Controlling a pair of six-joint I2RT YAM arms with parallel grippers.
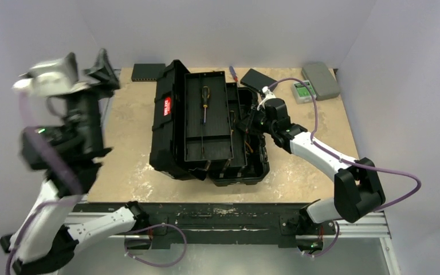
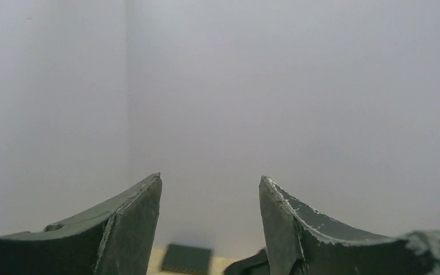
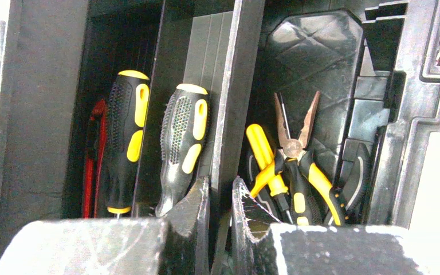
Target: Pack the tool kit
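The black toolbox [image 1: 169,123] stands opened mid-table, its trays fanned to the right. One yellow-black screwdriver [image 1: 205,103] lies in the upper tray [image 1: 215,123]. The right wrist view shows pliers [image 3: 292,148] in the bottom compartment, and a screwdriver [image 3: 127,120] and another screwdriver [image 3: 184,126] in the tray compartments. On the tray wall [image 3: 236,69] between these and the pliers, my right gripper is shut. My left gripper, blurred in the top view, is raised left of the box, its fingers apart with nothing between.
Behind the box lie a black case [image 1: 148,72], a blue-red screwdriver [image 1: 233,73] and a black flat box [image 1: 258,79]. A grey case [image 1: 321,81] and a charger with green cells [image 1: 303,91] sit at the back right. Table left of the box looks bare.
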